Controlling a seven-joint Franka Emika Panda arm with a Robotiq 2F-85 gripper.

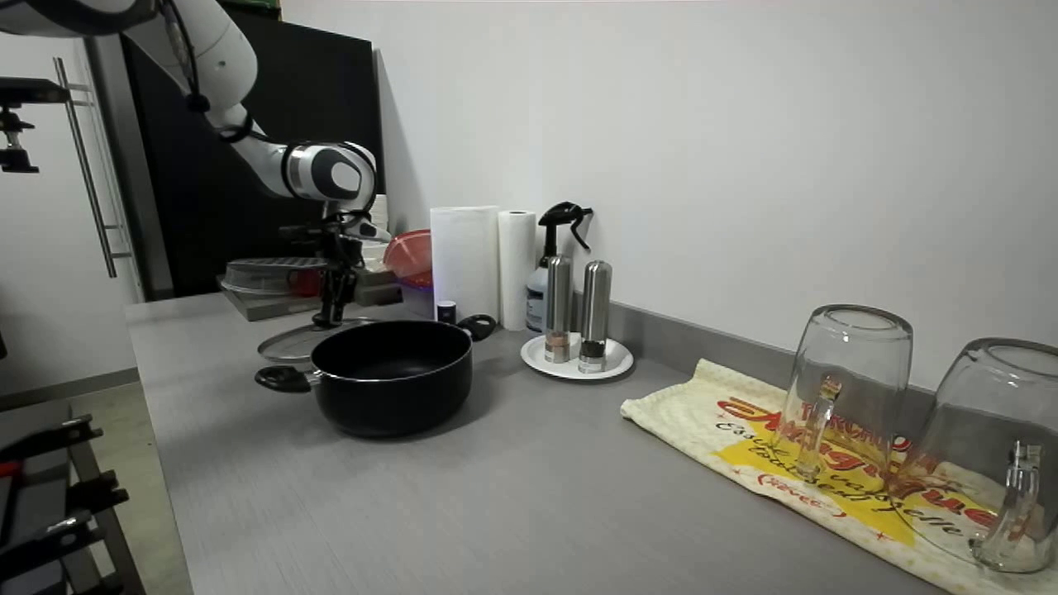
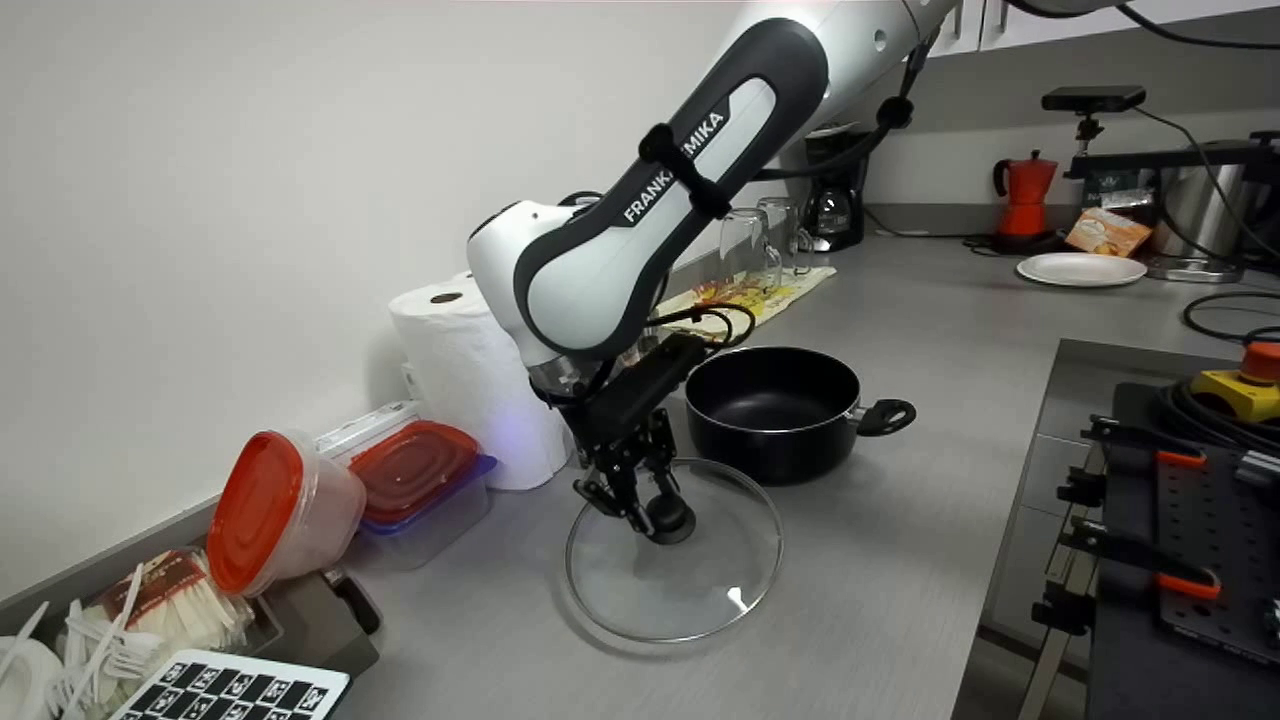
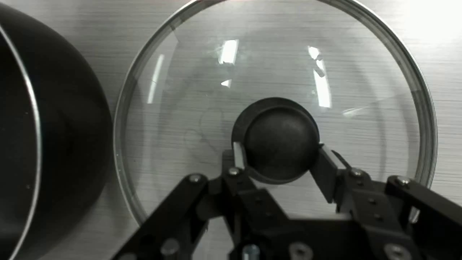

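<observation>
A round glass lid (image 2: pixel 708 588) with a metal rim is beside the black pot (image 2: pixel 768 438), on the side away from the glass mugs. My gripper is shut on the lid's black knob (image 3: pixel 281 138), one finger on each side of it. In exterior view 1 the lid (image 1: pixel 288 344) shows behind the pot (image 1: pixel 392 397), partly hidden by it. The lid looks nearly level and just above the counter; a gap below it is hard to judge. The pot is uncovered and looks empty, its handles (image 1: pixel 283 378) sticking out sideways.
Paper towel rolls (image 1: pixel 464 263), a spray bottle (image 1: pixel 536 297) and two grinders on a white plate (image 1: pixel 575 370) line the wall. Red-lidded containers (image 2: pixel 282 516) stand near the lid. Glass mugs (image 1: pixel 843 397) rest upside down on a cloth. The front counter is clear.
</observation>
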